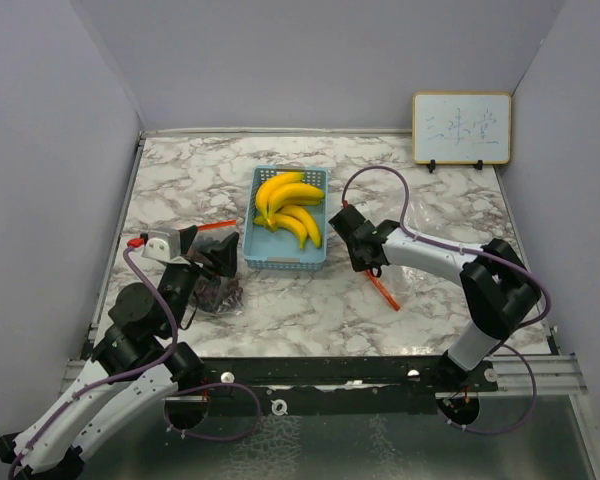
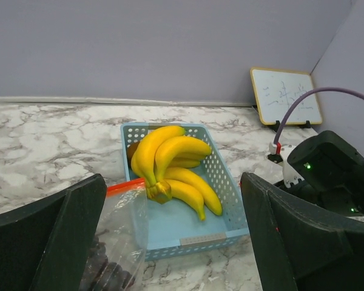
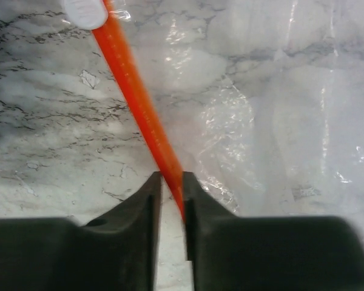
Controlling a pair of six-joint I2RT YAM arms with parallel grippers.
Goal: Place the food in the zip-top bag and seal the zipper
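A clear bag with an orange zipper strip (image 1: 382, 288) lies flat on the right; the strip (image 3: 139, 100) carries a white slider (image 3: 87, 12) in the right wrist view. My right gripper is down at the strip, its fingers close together on either side of it; whether they pinch it I cannot tell. On the left lies another clear bag (image 1: 218, 296) with dark food inside and an orange strip (image 2: 126, 187). My left gripper (image 1: 208, 248) stands open over that bag, with nothing between its fingers. Yellow bananas (image 1: 288, 205) lie in the basket, with its front part empty.
The blue basket (image 1: 285, 264) stands between the two bags, and something brown shows behind its bananas in the left wrist view. A small whiteboard (image 1: 462, 128) is at the back right. Marble table (image 1: 290, 320) in front of the basket is bare.
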